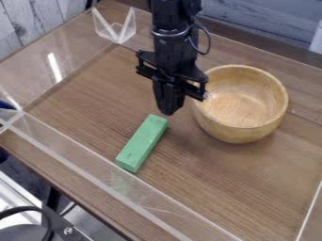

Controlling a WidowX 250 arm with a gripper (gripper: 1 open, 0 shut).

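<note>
The black robot gripper [168, 94] hangs over the middle of the wooden table, just left of a round wooden bowl [239, 104]. Its fingers point down; whether anything is between them is hard to see, and they look close together. A green rectangular block [142, 143] lies on the table below and a little left of the gripper, apart from it.
The table [88, 104] has clear plastic walls along its left and near edges. A small clear object [116, 28] stands at the back left. Black cables [32, 224] lie outside at the lower left. The left and lower right of the table are free.
</note>
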